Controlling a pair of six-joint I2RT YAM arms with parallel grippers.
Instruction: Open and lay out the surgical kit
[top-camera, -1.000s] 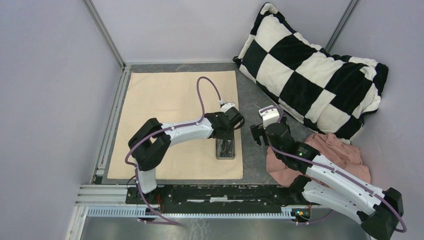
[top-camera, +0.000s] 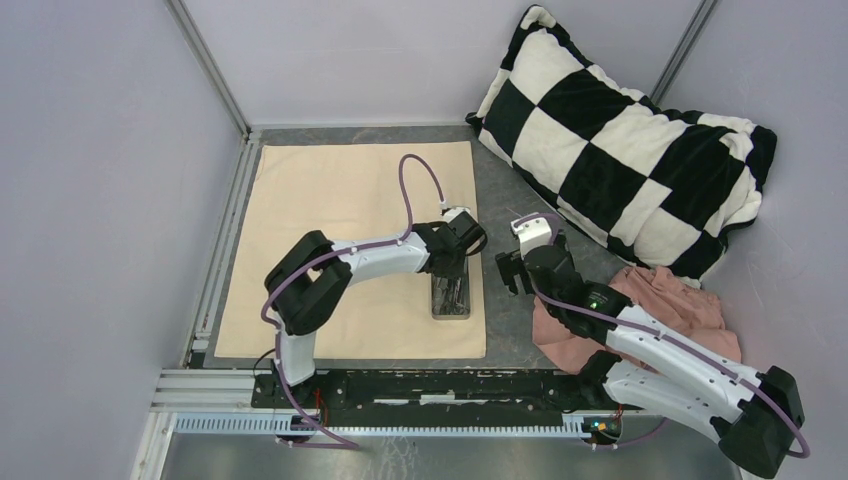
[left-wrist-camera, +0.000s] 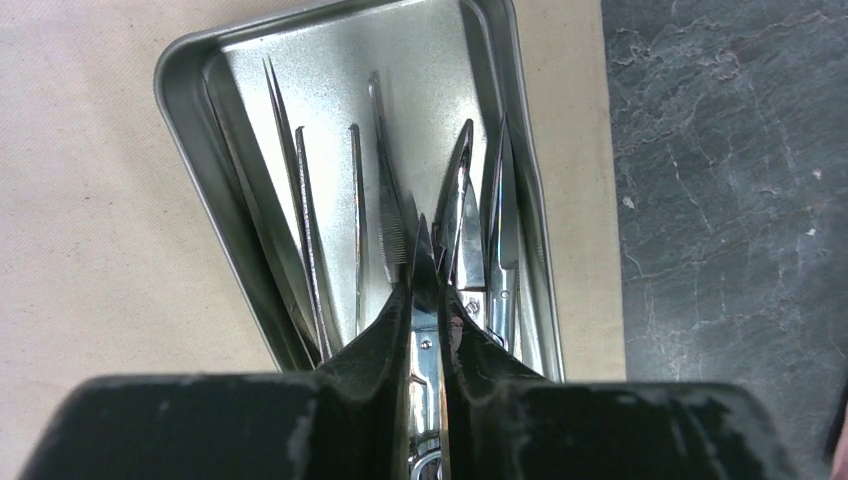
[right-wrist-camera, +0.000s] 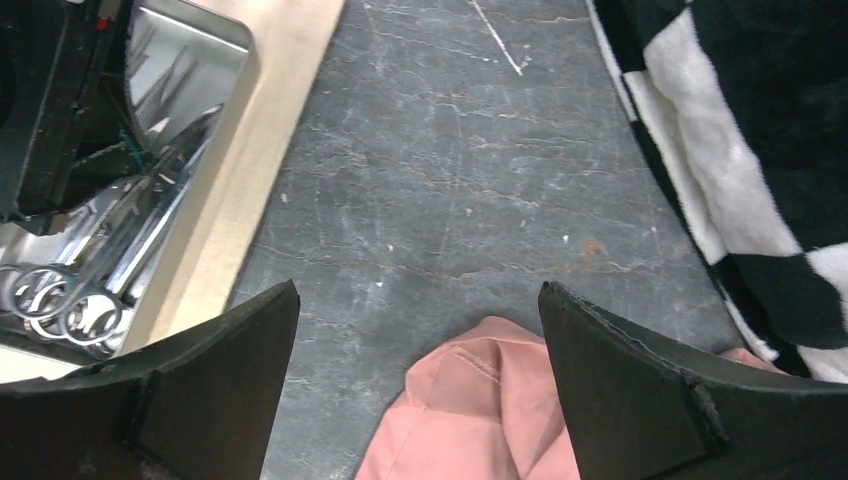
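A steel tray (left-wrist-camera: 430, 50) holds tweezers (left-wrist-camera: 308, 220), scissors and other slim instruments, lying on a beige cloth (top-camera: 350, 185). My left gripper is over the tray, its fingertips close together around a steel scissors-like instrument; whether it grips it is unclear. The ring handles (right-wrist-camera: 80, 315) show at the tray's near end in the right wrist view. My right gripper stands open right of the tray, over grey table and pink fabric, nothing between its fingers.
Crumpled pink fabric (top-camera: 680, 310) lies at the front right. A checkered pillow (top-camera: 620, 150) fills the back right. The beige cloth is clear left and behind the tray, apart from the left arm over it.
The left arm's elbow has shifted slightly, with its gripper staying over the tray. The right arm is almost unchanged, moved very slightly left.
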